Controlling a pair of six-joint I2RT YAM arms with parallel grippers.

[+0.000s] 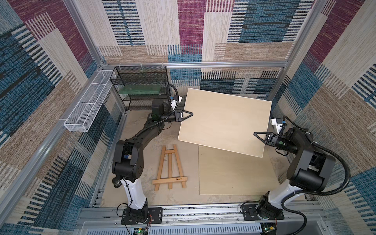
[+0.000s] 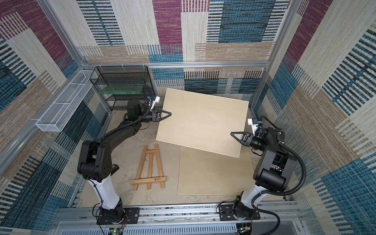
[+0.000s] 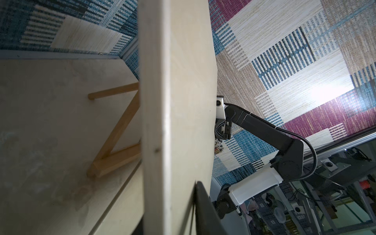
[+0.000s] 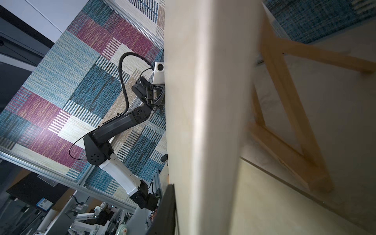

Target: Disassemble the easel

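Observation:
A large pale board [image 1: 223, 117] hangs tilted in mid-air, lower on the right. My left gripper [image 1: 188, 114] is at its left edge with fingers around that edge; how tight they are cannot be told. My right gripper [image 1: 258, 136] is shut on its right edge. A wooden easel [image 1: 169, 178] lies on the floor at front left. A second easel [image 4: 286, 90] shows behind the raised board in both wrist views; the top views hide it. Another pale board [image 1: 235, 178] lies flat at front right.
A black wire rack [image 1: 139, 72] with a green shelf stands at back left. A white wire basket [image 1: 88, 103] is mounted on the left side. Bare floor [image 1: 137, 129] shows at left, partly under my left arm.

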